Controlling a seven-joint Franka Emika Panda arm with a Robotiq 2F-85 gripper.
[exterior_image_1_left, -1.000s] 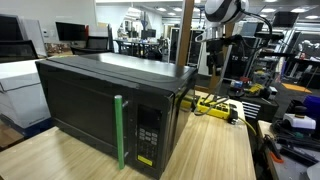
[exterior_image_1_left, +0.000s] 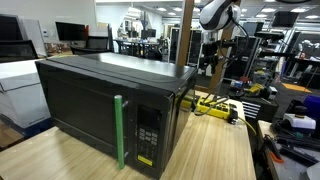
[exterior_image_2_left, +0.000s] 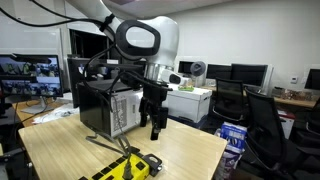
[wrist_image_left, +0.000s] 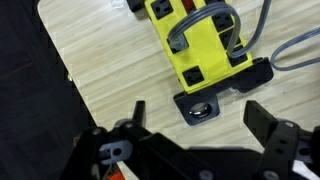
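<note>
My gripper stands open in the wrist view, one black finger on each side and nothing gripped. Between and beyond the fingertips lies a yellow block with black squares (wrist_image_left: 208, 45), which has a black end piece with a round hole (wrist_image_left: 200, 109). Grey cables loop over the block. In the second exterior view the gripper (exterior_image_2_left: 156, 128) hangs above the table, near the yellow block (exterior_image_2_left: 122, 170). A black microwave (exterior_image_1_left: 100, 100) with a green handle strip (exterior_image_1_left: 119, 132) fills the first exterior view; its door looks shut.
The wooden table (exterior_image_2_left: 190, 150) is clear to the right of the yellow block in the second exterior view. Blue-and-white packaging (exterior_image_2_left: 232, 140) and black office chairs (exterior_image_2_left: 268, 125) stand beyond the table edge. Cables trail across the tabletop.
The arm and gripper have shifted and changed angle slightly over the far end of the table. The microwave and yellow block appear unmoved.
</note>
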